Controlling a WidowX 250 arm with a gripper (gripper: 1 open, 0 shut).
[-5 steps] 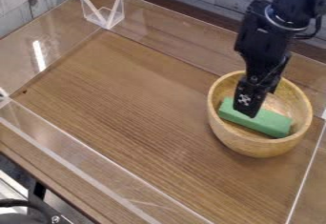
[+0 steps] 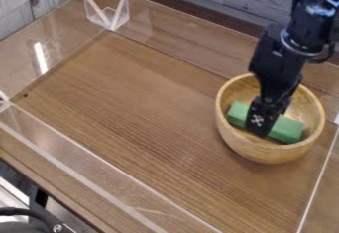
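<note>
A tan round bowl (image 2: 247, 146) sits on the right side of the wooden table. A green block (image 2: 283, 130) lies inside it. My black gripper (image 2: 253, 112) reaches down from the upper right into the bowl, open, its fingertips low over the block and partly in front of it. Whether they touch the block is hard to tell.
The wooden table (image 2: 119, 108) is clear to the left and front of the bowl. A clear V-shaped stand is at the back left. Cables lie at the bottom left corner.
My gripper has moved lower into the bowl, over the green block, covering more of it.
</note>
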